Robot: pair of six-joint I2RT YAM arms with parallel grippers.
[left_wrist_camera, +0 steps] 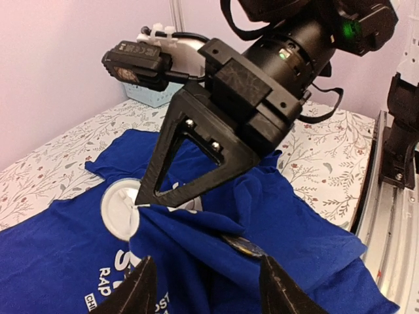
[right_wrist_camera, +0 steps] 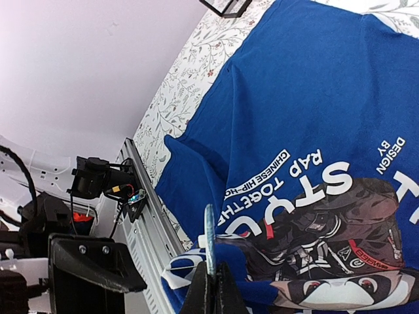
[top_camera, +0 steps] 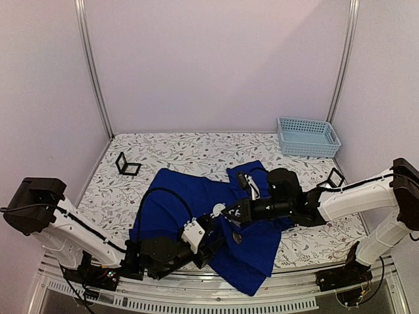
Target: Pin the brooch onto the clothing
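Note:
A round white brooch (left_wrist_camera: 120, 209) hangs at the tip of my right gripper (top_camera: 229, 212), which is shut on its edge. In the right wrist view the brooch (right_wrist_camera: 210, 239) is edge-on, rising from the fingertips, with a thin pin pointing left. The blue clothing (left_wrist_camera: 177, 255) is lifted in a fold up to these fingertips. Whether the pin passes through the cloth, I cannot tell. My left gripper is open in front of the fold, its fingers apart and no cloth gripped. A second, brownish disc (top_camera: 237, 237) shows on the clothing.
The white-and-blue printed clothing is spread over the patterned table (top_camera: 196, 147). At the back right stands a light blue basket (top_camera: 308, 139); a small black frame (top_camera: 129, 167) sits at the left. The back middle of the table is clear.

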